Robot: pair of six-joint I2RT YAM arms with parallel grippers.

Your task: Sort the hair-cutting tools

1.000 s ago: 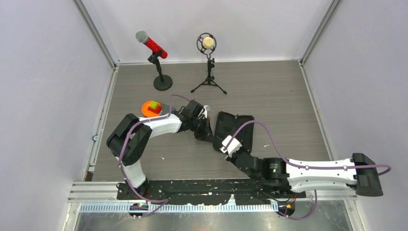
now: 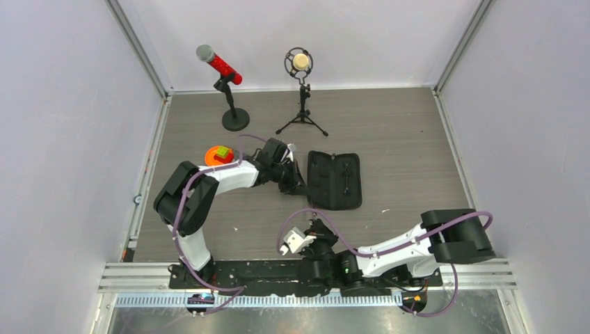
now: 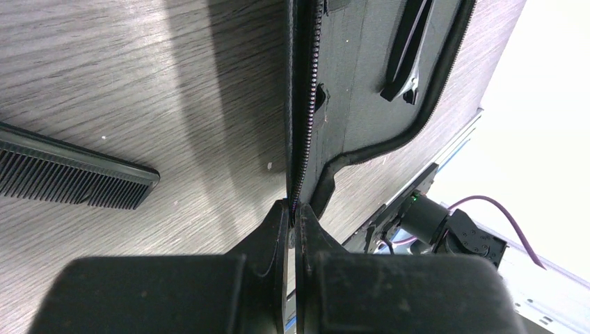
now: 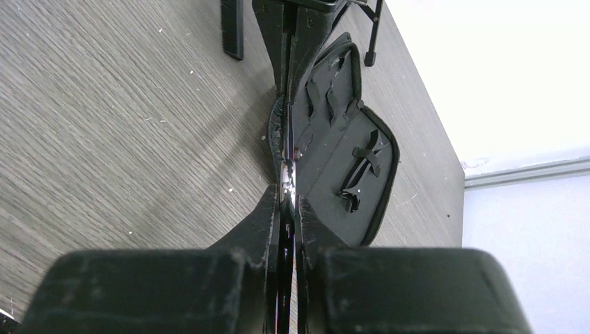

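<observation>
The black zip case [image 2: 334, 198] lies open on the table. My left gripper is shut on the zipped edge of the case at its near left side. A dark tool [image 3: 410, 52] lies inside the case, under a strap. My right gripper is shut on a slim, shiny dark tool [image 4: 286, 243]; its kind is unclear. That tool points toward the case and the left gripper's fingertips, and whether it touches them cannot be told. To the left of the case is a black comb [image 3: 76, 170], hidden by the left arm from above.
An orange dish [image 2: 212, 154] with small coloured blocks stands left of the case. Behind are a red microphone [image 2: 226, 69] on a stand and a second microphone [image 2: 300, 62] on a tripod. Table space to the right is clear.
My right arm has swung left and toward the front edge, away from over the case. The case has shifted slightly left and turned straighter; the left gripper has moved only a little.
</observation>
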